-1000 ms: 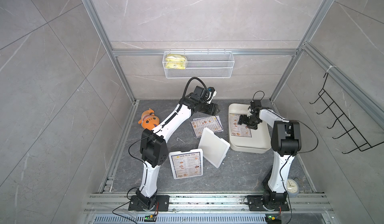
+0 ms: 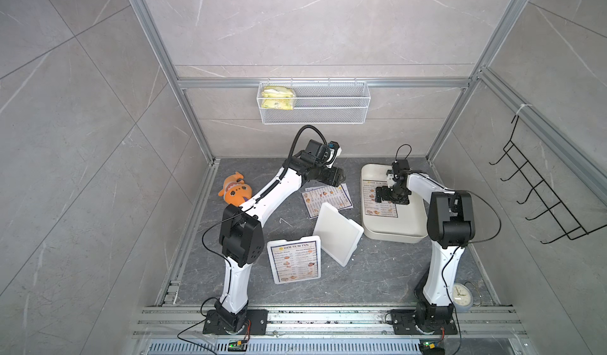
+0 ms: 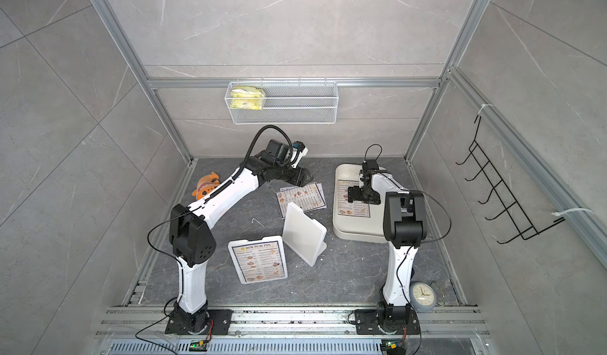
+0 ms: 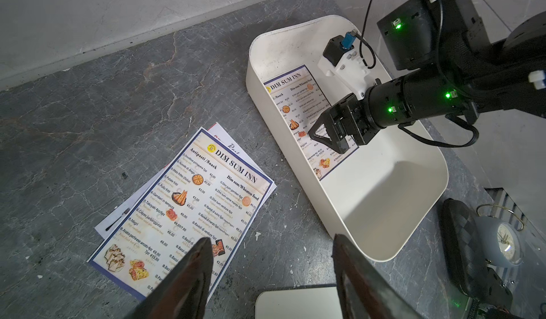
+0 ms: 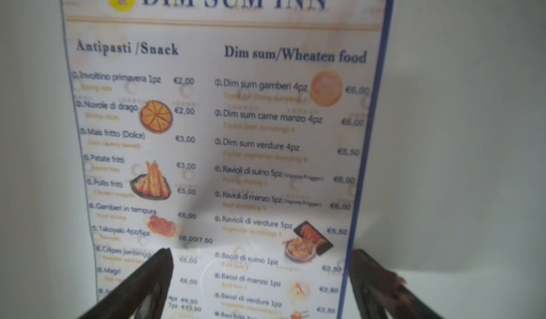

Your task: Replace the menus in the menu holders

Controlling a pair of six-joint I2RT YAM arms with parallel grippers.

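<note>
Inside the white tray (image 4: pixel 392 205) lies a Dim Sum Inn menu (image 5: pixel 227 148), flat along the tray's left side. Over it my right gripper is open, fingers apart, with nothing held. My left gripper also stands open and empty, above the table near a small stack of menus (image 4: pixel 187 211), a Dim Sum Inn sheet on top and slightly fanned. At the front, one white menu holder (image 2: pixel 270 272) faces up with a menu (image 2: pixel 296 261) in it. Beside it rests a second holder (image 2: pixel 337 233), tilted and showing a blank white face.
An orange plush toy (image 2: pixel 236 189) sits at the back left. A small clock (image 2: pixel 462 295) is by the right arm's base. The tray's raised walls surround the right gripper. Open tabletop (image 2: pixel 373 272) lies right of the holders.
My right gripper has shifted slightly left over the menu in the tray. The left arm is nearly still; menus and holders have not moved.
</note>
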